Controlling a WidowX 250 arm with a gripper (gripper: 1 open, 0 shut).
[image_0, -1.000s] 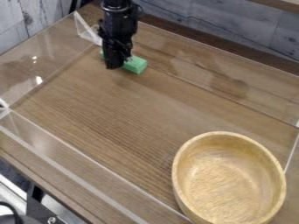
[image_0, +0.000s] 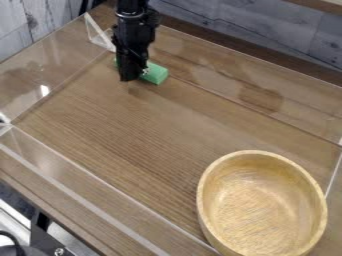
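My black gripper (image_0: 128, 66) is at the back left of the wooden table, pointing down at a green object (image_0: 152, 74) that lies beside and partly behind it. Whether the fingers are open, shut or holding the green object cannot be made out at this size.
A large pale tan bowl (image_0: 262, 205) sits at the front right. The middle and right of the wooden table (image_0: 160, 140) are otherwise clear. Light grey wood-look walls border the back and the upper left.
The gripper has shifted very slightly. The green object looks almost unchanged in place.
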